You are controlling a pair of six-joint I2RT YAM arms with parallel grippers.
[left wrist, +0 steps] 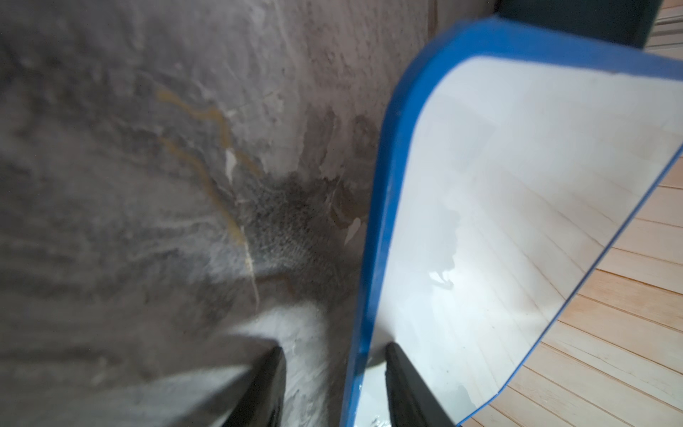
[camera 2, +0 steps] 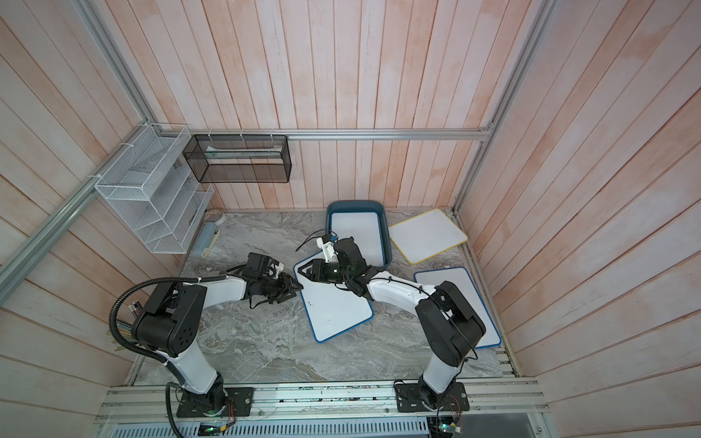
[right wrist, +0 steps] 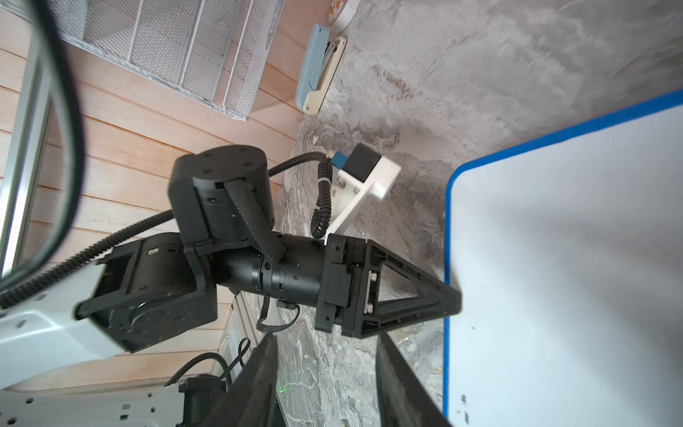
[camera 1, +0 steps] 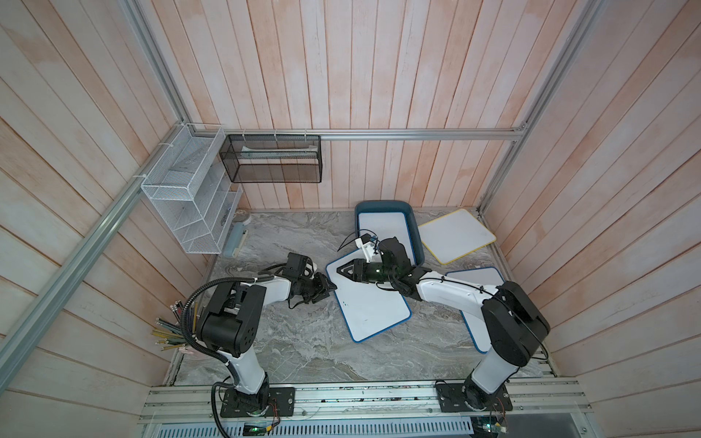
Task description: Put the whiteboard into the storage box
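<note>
The blue-edged whiteboard (camera 1: 372, 310) lies slantwise over the middle of the table; whether it rests flat cannot be told. Its left rim runs between the fingers of my left gripper, which is part open with a gap at each side of the rim. From the right wrist view, that gripper's tip meets the board's left edge. My right gripper is open and empty, hovering over the board's far left part and hiding some of it. Behind stands the dark teal storage box (camera 1: 417, 248), with a white board (camera 1: 383, 222) inside.
A yellow-edged board (camera 1: 458, 235) lies right of the box. Another blue-edged board (camera 1: 474, 332) is partly under my right arm. A stapler (right wrist: 321, 69) sits near the white wire rack (camera 1: 193, 193) at left. The front table is clear.
</note>
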